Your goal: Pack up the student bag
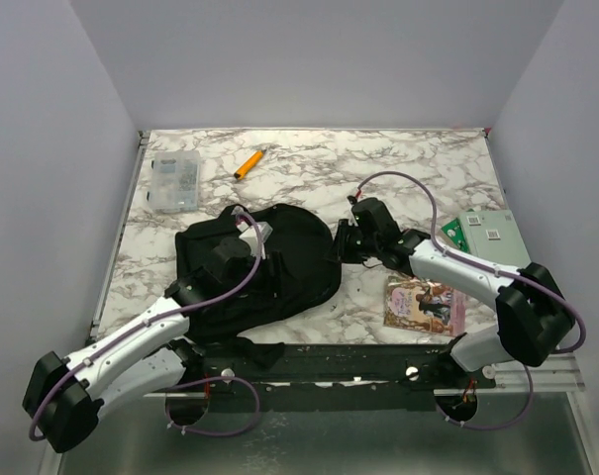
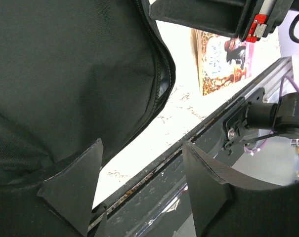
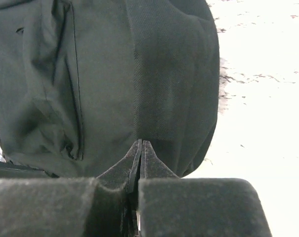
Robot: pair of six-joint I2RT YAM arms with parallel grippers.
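The black bag lies spread on the left half of the table, its zippered edge curving through the left wrist view. Over the bag is my left gripper, open, with no object between its fingers. My right gripper is at the bag's right edge, fingertips drawn together and pointing at the dark fabric. No fabric shows between them; whether they touch the bag is unclear. A picture-covered book in a clear sleeve and a pale green folder lie to the right.
A clear plastic case stands at the back left, an orange marker beside it. A small green item lies against the folder. The back middle of the marble table is clear.
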